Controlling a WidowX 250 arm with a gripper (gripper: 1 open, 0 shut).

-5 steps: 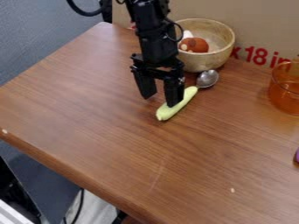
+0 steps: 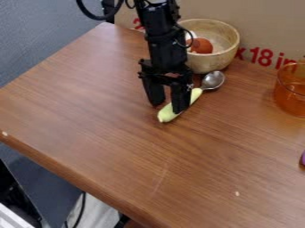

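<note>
My black gripper (image 2: 167, 96) is lowered over a pale yellow-green elongated vegetable (image 2: 169, 114) lying on the wooden table, its fingers parted on either side of it. Whether they touch it is hard to tell. A metal spoon (image 2: 212, 80) lies just right of the gripper. Behind stands a beige bowl (image 2: 212, 61) holding a reddish round item (image 2: 201, 44).
An orange translucent container (image 2: 290, 93) sits at the right edge, with a purple item (image 2: 301, 159) partly visible below it. A cardboard panel stands at the back. The left and front of the table (image 2: 107, 151) are clear.
The gripper has shifted slightly and sits a little lower over the vegetable. The other objects look unmoved.
</note>
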